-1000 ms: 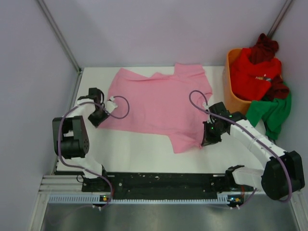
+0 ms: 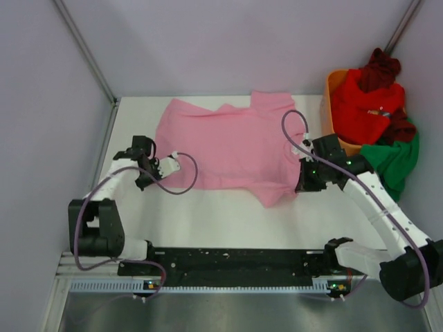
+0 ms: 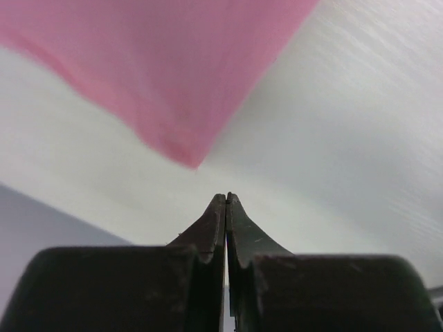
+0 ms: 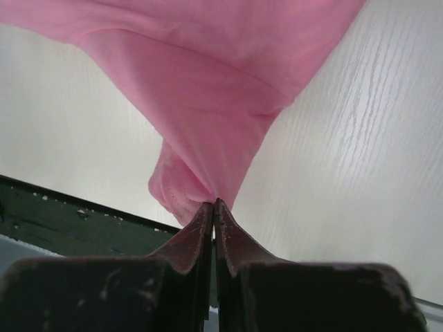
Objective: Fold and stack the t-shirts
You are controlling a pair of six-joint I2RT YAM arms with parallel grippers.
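Note:
A pink t-shirt (image 2: 225, 145) lies spread over the white table, its near right part pulled up into a bunched fold. My right gripper is shut on that part of the pink cloth, at the shirt's near right side in the top view. The left gripper is shut with its fingertips together and nothing between them. In the left wrist view a corner of the shirt (image 3: 181, 142) rests just ahead of those tips, outside and apart from them. From above, the left gripper's tips at the shirt's near left corner are hidden by the arm.
An orange basket (image 2: 333, 131) at the back right is heaped with red clothes (image 2: 363, 111), and a green garment (image 2: 394, 162) hangs out of it. Bare white table (image 2: 201, 225) shows in front of the shirt. Dark edging (image 2: 228, 266) runs along the near side.
The left gripper moved toward the near side. The right gripper moved a little right and away from the near edge, drawing its cloth along.

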